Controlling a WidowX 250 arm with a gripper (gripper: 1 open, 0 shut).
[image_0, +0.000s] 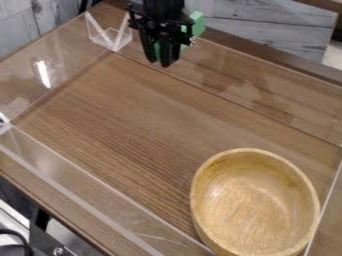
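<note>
The black gripper (163, 42) is at the top middle of the camera view, low over the back of the wooden table. A green object (190, 28) shows at and behind its fingers, partly hidden by the gripper. The gripper appears shut on it, though the fingertips are small and dark.
A large yellow round bowl (254, 201) sits at the front right of the table. A clear plastic piece (110, 34) stands left of the gripper at the back. The middle and left of the table are bare.
</note>
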